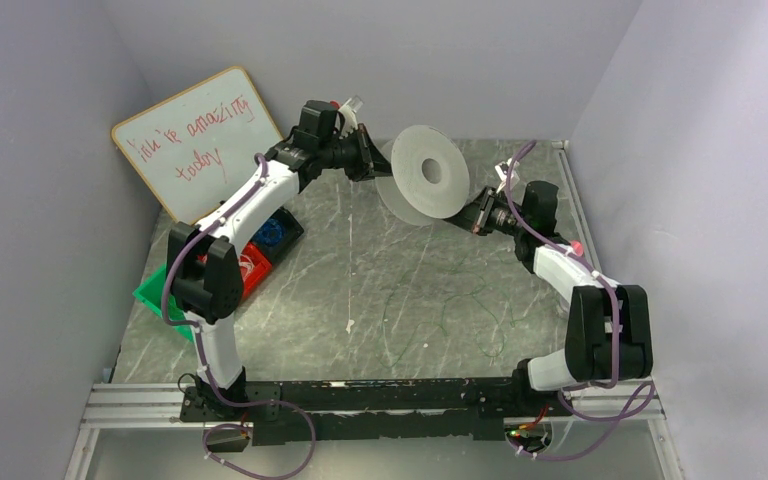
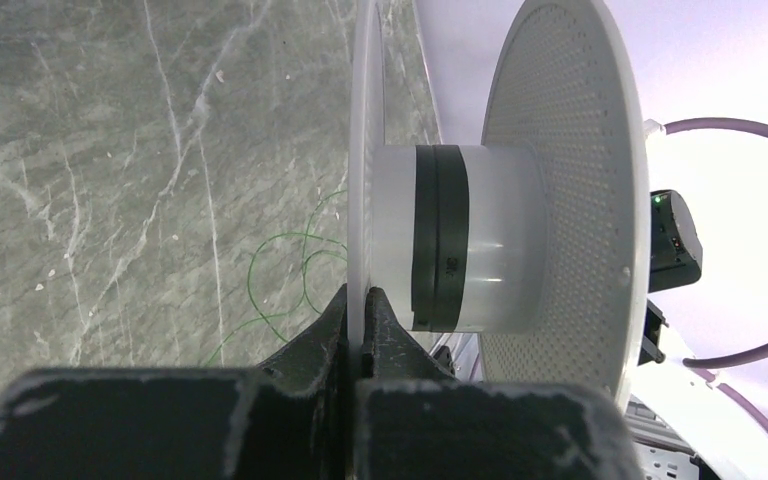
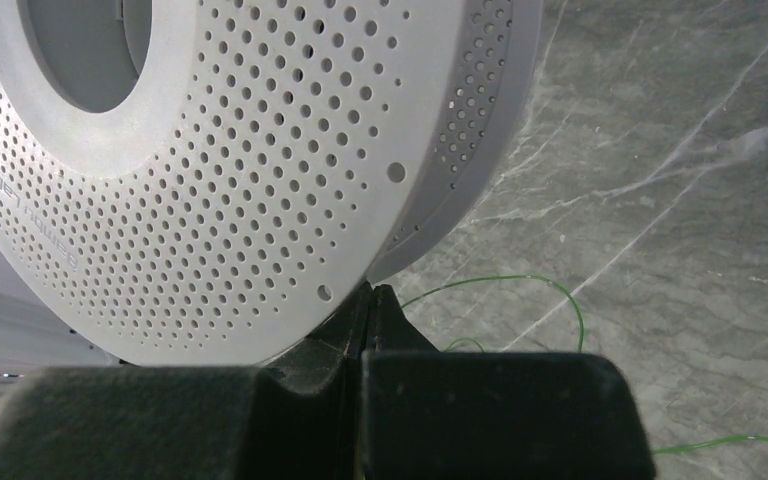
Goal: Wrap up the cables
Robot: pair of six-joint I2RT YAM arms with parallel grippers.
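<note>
A large pale reel [image 1: 412, 180] with two perforated flanges is held up over the back of the table. Round its hub runs a black band [image 2: 440, 240]; no green cable shows on the hub. My left gripper is shut on the rim of the left flange. At the lower edge of the opposite flange [image 3: 260, 180] is my right gripper, its fingertips together and nothing visible between them; whether they touch the rim I cannot tell. A thin green cable [image 3: 580, 325] lies in loose loops on the table, partly hidden behind the right fingers.
At the left stand a black bin [image 1: 278, 235] with blue cable, a red bin [image 1: 250, 270] and a green bin [image 1: 150, 292], partly under the left arm. A whiteboard [image 1: 195, 140] leans behind them. The table's [image 1: 320, 300] middle is bare but for the thin cable and small scraps.
</note>
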